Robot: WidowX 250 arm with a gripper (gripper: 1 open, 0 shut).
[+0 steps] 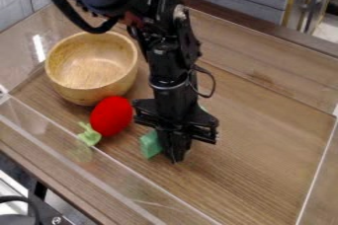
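Observation:
My black gripper [172,140] reaches down over the middle of the wooden table, low beside a small green object [150,144], which it partly hides; the fingers look closed, though whether anything is between them is hard to see. A red round object [111,116] lies just left of the gripper. A pale green piece [89,136] lies below the red one. A tan bowl [90,66] sits at the upper left.
The right half of the table [264,140] is clear. Cables run along the arm from the top left. The table's edge is at the lower left.

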